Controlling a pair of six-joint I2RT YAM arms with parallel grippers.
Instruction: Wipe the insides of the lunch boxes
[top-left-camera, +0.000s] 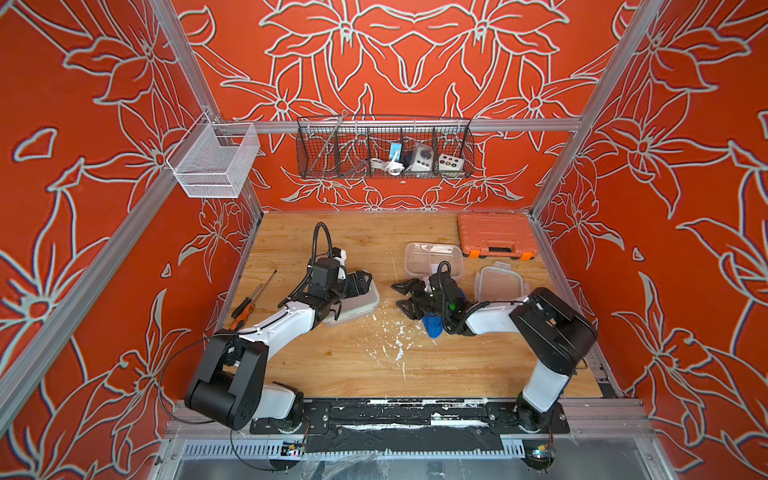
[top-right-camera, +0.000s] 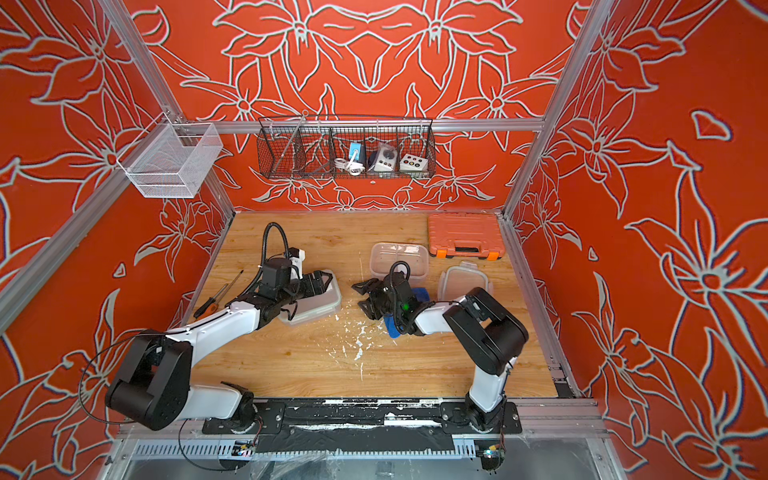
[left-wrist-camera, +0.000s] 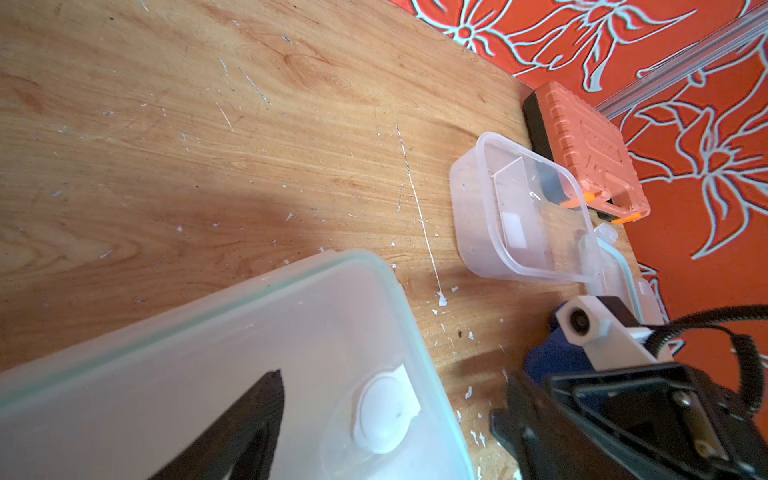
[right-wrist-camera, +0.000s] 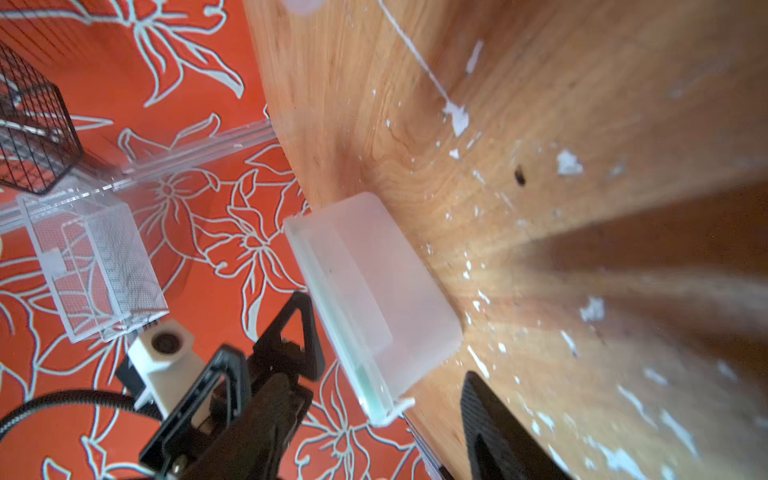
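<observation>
A lidded lunch box (left-wrist-camera: 264, 344) with a pale green rim sits on the left half of the table. My left gripper (top-left-camera: 364, 283) stands open just over its lid; in the left wrist view the fingers (left-wrist-camera: 248, 436) are partly spread. An uncovered, empty-looking lunch box (left-wrist-camera: 520, 208) stands at the back centre, and a loose lid (top-left-camera: 501, 281) lies to its right. A blue cloth (top-left-camera: 433, 325) is on the table, mostly hidden beneath my right arm. My right gripper (top-left-camera: 405, 299) is open above the table, pointing left, nothing between its fingers.
White flakes (top-left-camera: 398, 340) litter the middle of the table. An orange tool case (top-left-camera: 497, 235) occupies the back right corner. Screwdrivers (top-left-camera: 245, 308) lie at the left edge. A wire basket (top-left-camera: 384, 148) hangs on the back wall. The front centre is otherwise clear.
</observation>
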